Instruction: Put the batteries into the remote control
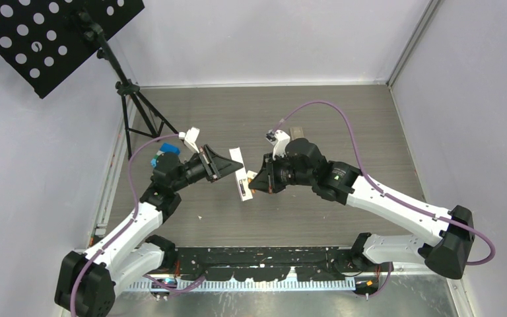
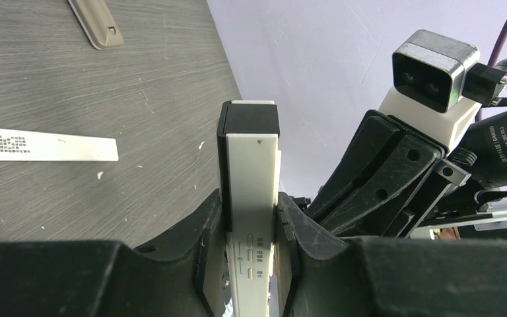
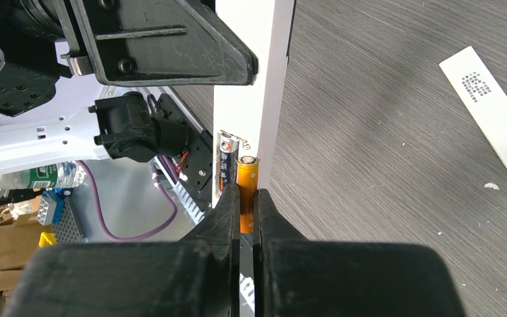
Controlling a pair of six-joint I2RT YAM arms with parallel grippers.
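Note:
My left gripper (image 1: 220,170) is shut on the white remote control (image 2: 251,172), held above the floor with its battery compartment facing my right gripper (image 1: 257,183). In the right wrist view, a dark battery (image 3: 228,162) sits in the compartment. My right gripper is shut on an orange battery (image 3: 247,191), held upright at the compartment beside the dark one; whether it touches the remote I cannot tell.
A white strip (image 3: 487,119) with a printed label lies on the grey floor. A beige object (image 2: 96,23) lies farther back. Blue items (image 1: 168,148) and a black stand are behind the left arm.

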